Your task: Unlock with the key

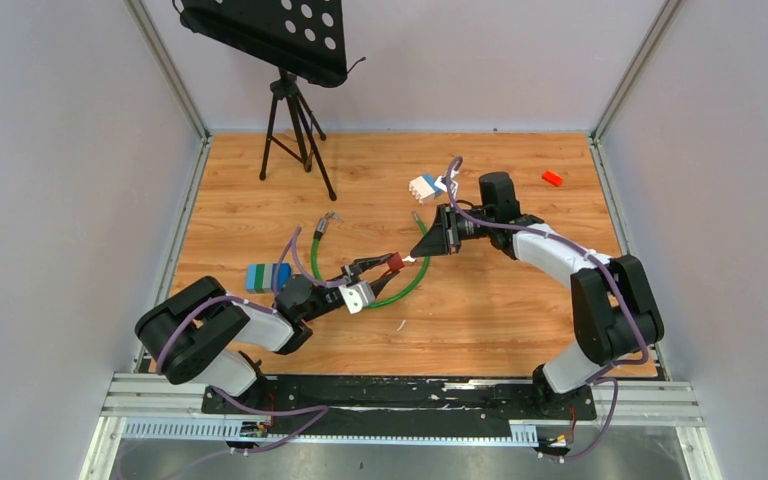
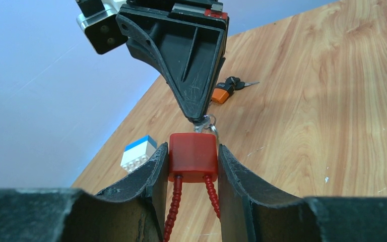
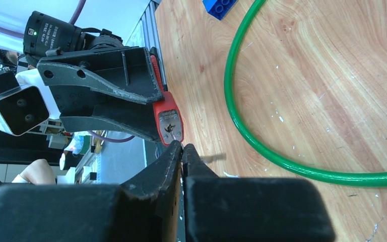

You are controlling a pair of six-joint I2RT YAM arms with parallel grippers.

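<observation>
A red padlock (image 2: 193,154) with a red shackle sits between the two pads of my left gripper (image 1: 394,266), which is shut on it. Its metal keyhole face (image 3: 170,126) is turned toward my right gripper, whose fingertips are shut together. From those fingertips a small silver key (image 2: 199,126) with a ring points at the padlock's face. The fingers hide most of the key. Whether its tip is inside the keyhole or just in front of it, I cannot tell.
A green hose (image 3: 236,113) curves across the table beneath the grippers. An orange lock with black-headed keys (image 2: 223,94) lies on the wood. White and blue blocks (image 1: 423,188) are behind, and a music stand (image 1: 300,115) stands at the back left. The front right table is clear.
</observation>
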